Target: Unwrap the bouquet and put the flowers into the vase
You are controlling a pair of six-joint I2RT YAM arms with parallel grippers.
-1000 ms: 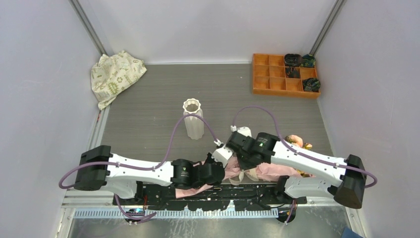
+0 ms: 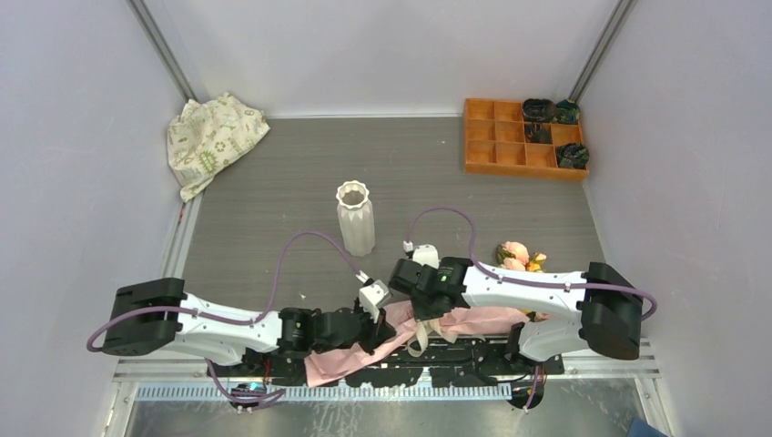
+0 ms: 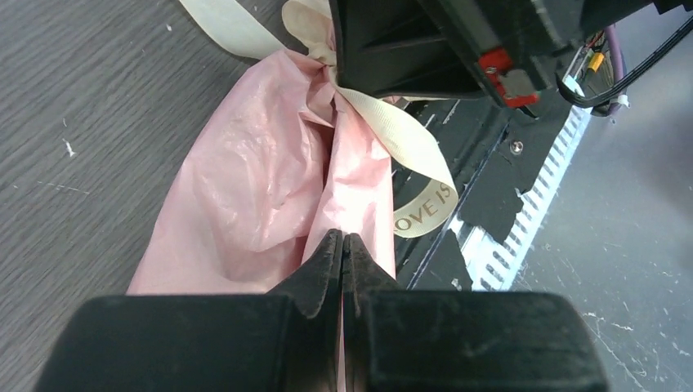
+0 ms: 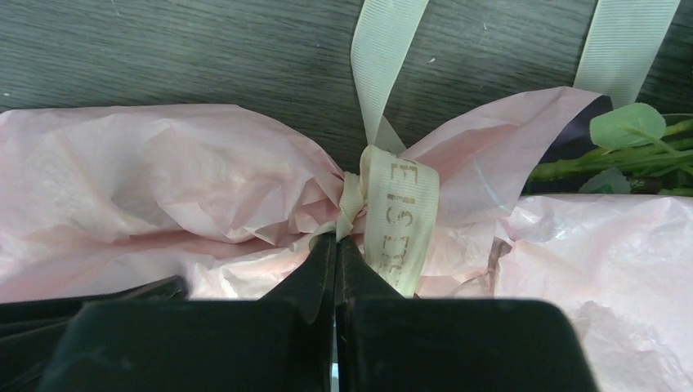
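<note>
The bouquet lies along the table's front edge, its peach and yellow flowers [image 2: 515, 253] at the right. Pink wrapping paper [image 3: 253, 163] covers its stems, some green stems [image 4: 625, 155] showing. A cream ribbon [image 4: 400, 216] ties the paper at its middle. My right gripper is shut on the ribbon knot. My left gripper is shut over the loose lower end of the paper; a pink strip shows behind its fingers, and whether any paper is pinched is unclear. Upright behind the arms, the white vase [image 2: 356, 223] has its mouth open and looks empty.
An orange divided tray [image 2: 492, 137] holding dark items stands at the back right. At the back left lies a patterned cloth [image 2: 214, 141]. Bare tabletop [image 2: 273, 200] surrounds the vase. The two grippers are close together near the front edge.
Both arms have moved left, and the bouquet has shifted left with the right gripper. More of the paper's lower end now shows beside the left gripper. The vase has stayed put.
</note>
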